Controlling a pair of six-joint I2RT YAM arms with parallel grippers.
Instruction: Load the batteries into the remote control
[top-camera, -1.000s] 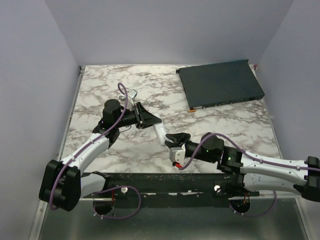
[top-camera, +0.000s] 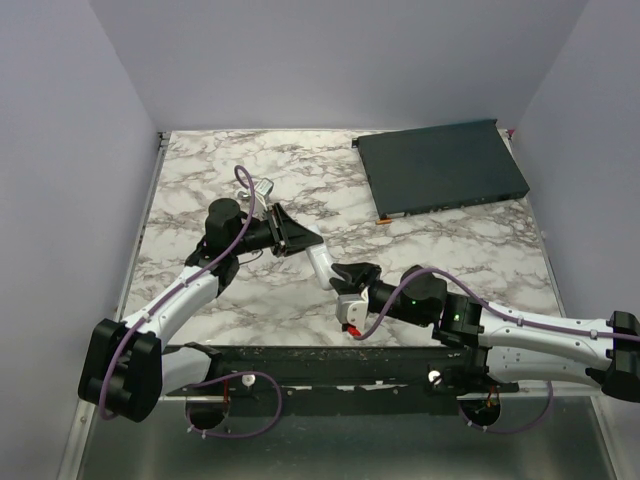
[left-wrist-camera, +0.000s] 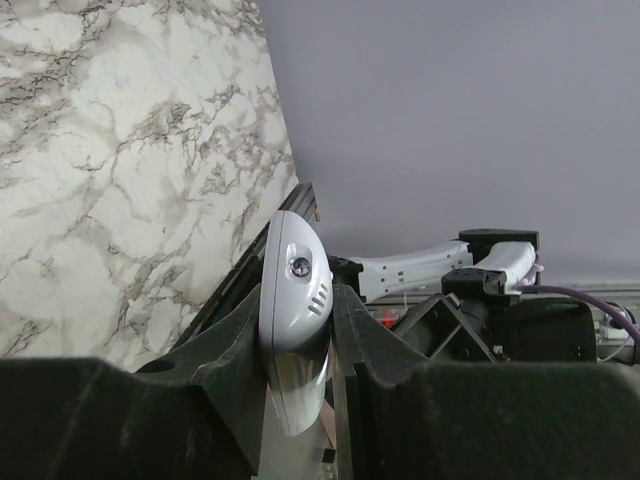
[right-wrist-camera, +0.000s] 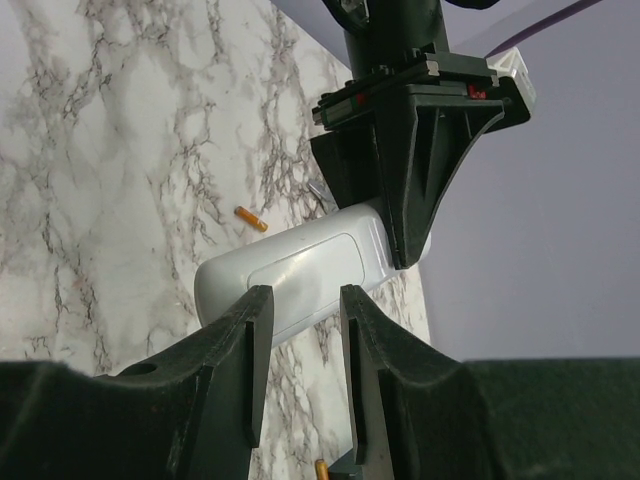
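Observation:
A white remote control (top-camera: 321, 265) is held up over the table, its flat outlined face (right-wrist-camera: 315, 272) showing in the right wrist view. My left gripper (top-camera: 316, 238) is shut on it near its upper end. In the left wrist view the remote (left-wrist-camera: 296, 320) shows a screw and small slots on its end. My right gripper is at the remote's lower part, its fingers a little apart in front of the face. Whether they grip the remote is unclear. An orange battery (right-wrist-camera: 250, 218) lies on the table beyond the remote; another (top-camera: 384, 221) lies beside the dark panel.
The large dark panel (top-camera: 441, 167) lies at the back right. A small silvery item (top-camera: 263, 187) is by the left arm. The marble table (top-camera: 290, 165) is bare at the front, and a dark rail (top-camera: 300, 362) runs along its front edge.
The right arm near its wrist has shifted very slightly left. The remote and the left arm look unmoved.

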